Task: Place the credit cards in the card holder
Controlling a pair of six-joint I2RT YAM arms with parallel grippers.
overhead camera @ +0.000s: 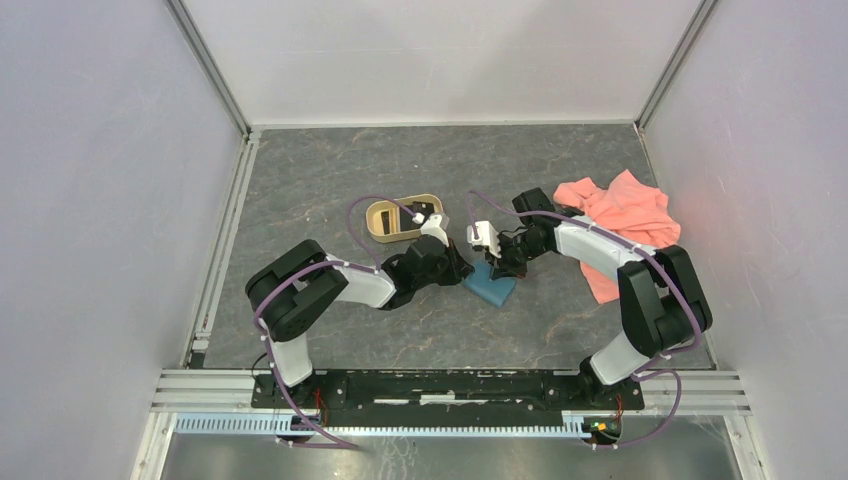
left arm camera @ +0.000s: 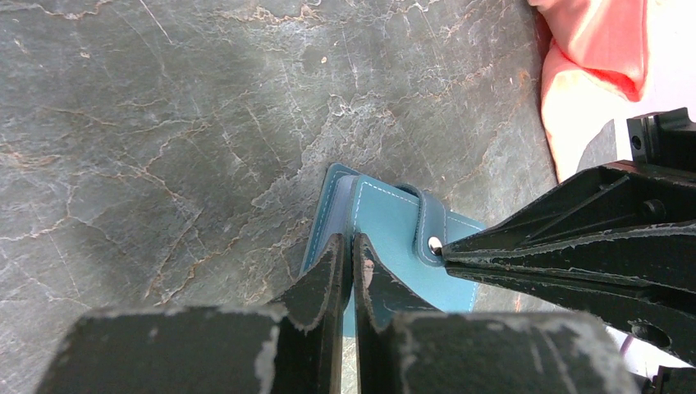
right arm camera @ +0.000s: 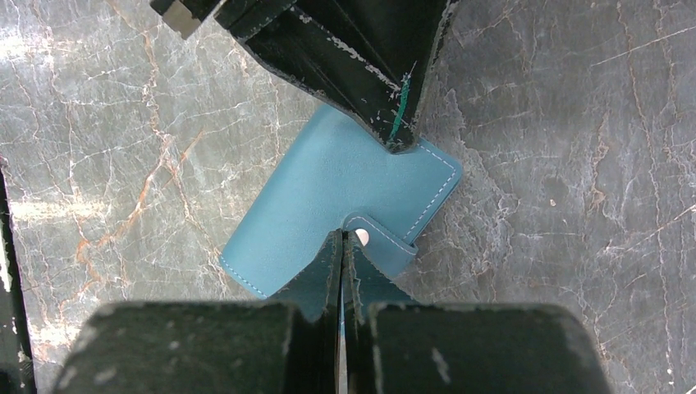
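Note:
A blue card holder (overhead camera: 489, 288) with a strap and snap button lies on the marble surface between my grippers. My left gripper is shut on the holder's left edge, seen in the left wrist view (left arm camera: 392, 222). My right gripper is shut, nothing seen between its fingers, its tips at the strap (right arm camera: 384, 246) beside the silver snap. No credit cards can be told apart.
A beige tray (overhead camera: 380, 230) with dark items sits behind the left gripper. A pink cloth (overhead camera: 630, 210) lies at the right. The back and left of the surface are clear, inside white walls.

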